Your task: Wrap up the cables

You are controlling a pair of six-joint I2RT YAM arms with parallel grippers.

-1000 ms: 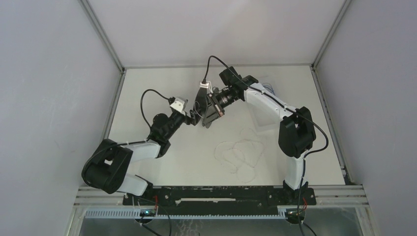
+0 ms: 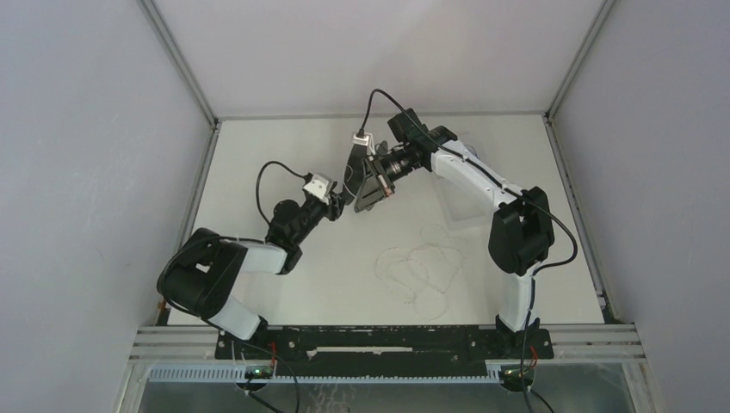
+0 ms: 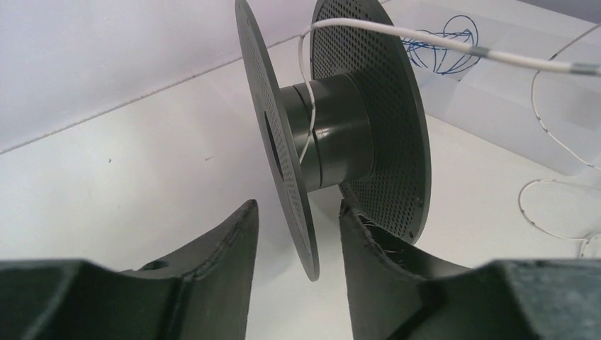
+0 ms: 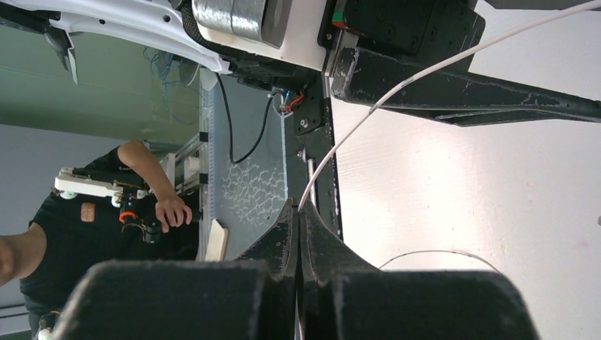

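A dark grey spool (image 2: 354,168) with two perforated flanges stands on edge, its drum clear in the left wrist view. White cable (image 3: 306,113) runs over the drum and off to the upper right. My left gripper is part open, one finger on either side of the near flange's lower edge, with gaps showing. In the right wrist view, my right gripper is closed on the white cable (image 4: 375,106), which passes between its fingertips and stretches to the upper right. From above, the right gripper is close beside the spool; its tips are hard to make out.
Loose cable (image 2: 422,268) lies in loops on the white table's front middle. A clear box (image 2: 465,202) stands at the right, partly under the right arm, holding a blue cable coil (image 3: 453,44). The table's left back is free.
My left gripper has moved slightly to the right and closer to the spool, its elbow swinging right. The right arm has shifted a little toward the back.
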